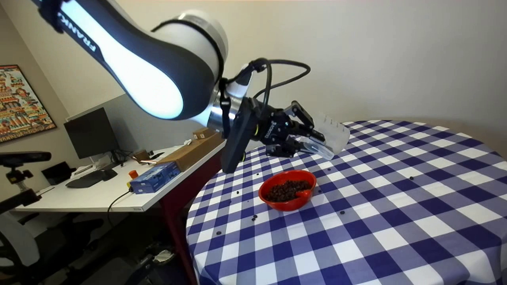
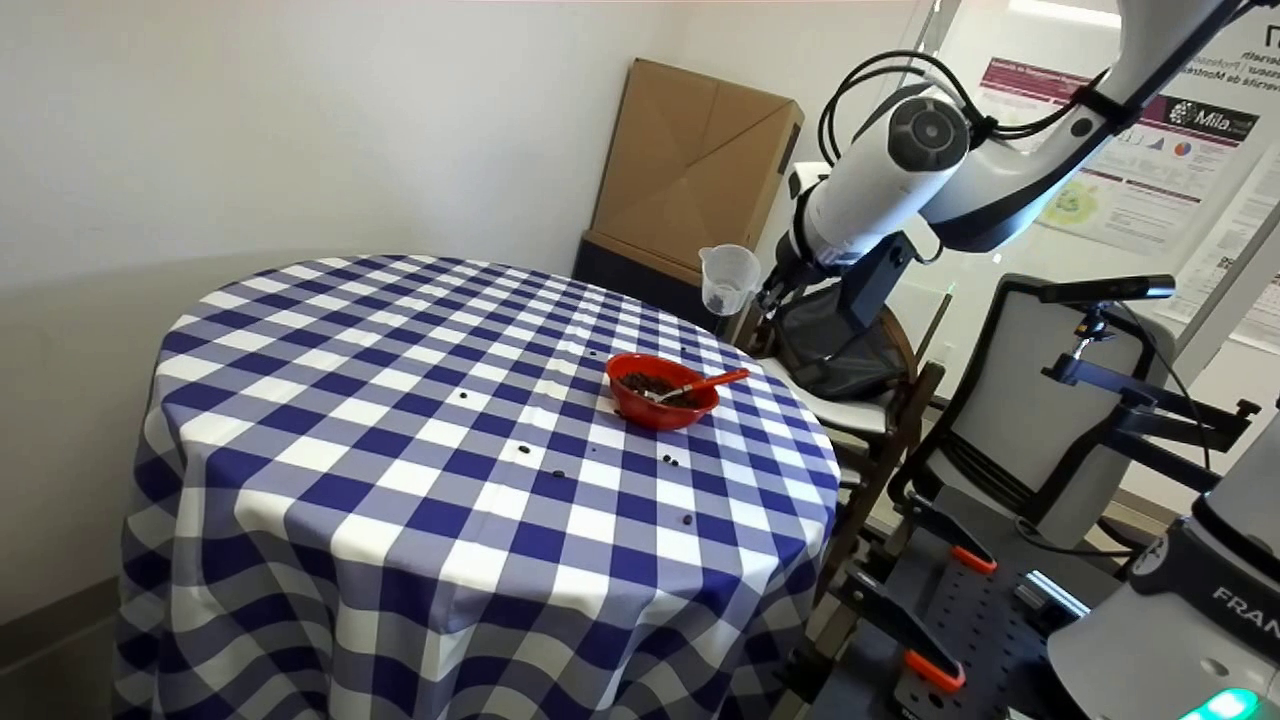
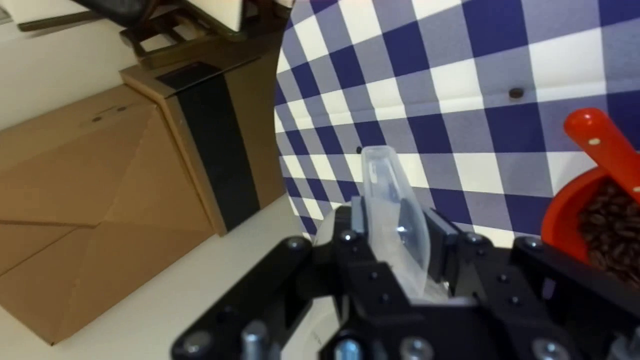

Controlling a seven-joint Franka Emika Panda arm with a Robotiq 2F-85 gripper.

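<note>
A clear measuring cup (image 1: 336, 135) hangs above the checkered table, its handle (image 3: 379, 174) clamped between the dark fingers of my gripper (image 1: 319, 141). In exterior view 2 the clear cup (image 2: 727, 278) is roughly upright and appears empty; exterior view 1 shows it leaning. A red bowl (image 1: 287, 204) holding dark brown beans (image 1: 285, 190) sits on the table below and nearer that camera than the cup. A red-handled spoon (image 2: 708, 383) rests in it, its handle over the rim. In the wrist view part of the red bowl (image 3: 559, 216) shows at the right edge.
Several loose beans are scattered on the checkered tablecloth (image 1: 404, 209) around the bowl. Large cardboard boxes (image 2: 684, 156) stand beyond the table, and a chair (image 2: 840, 396) is close to its edge. Much of the tabletop is free.
</note>
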